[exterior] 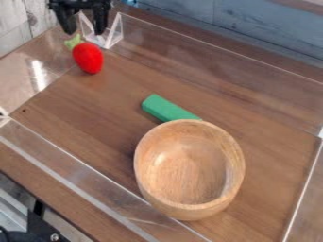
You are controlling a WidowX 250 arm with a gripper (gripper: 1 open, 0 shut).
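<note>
At the top left my gripper [82,15] hangs open, dark and partly cut off by the frame's edge, over the back left corner. Just below it a red object [89,59] with a green top, like a toy vegetable, lies on the wooden table. A green bar [169,110] lies near the middle. A wooden bowl [190,195] stands at the lower right, empty.
A clear bracket [108,33] is at the back left corner beside the red object. Clear low walls edge the table [252,95]. The right and left middle of the table are free.
</note>
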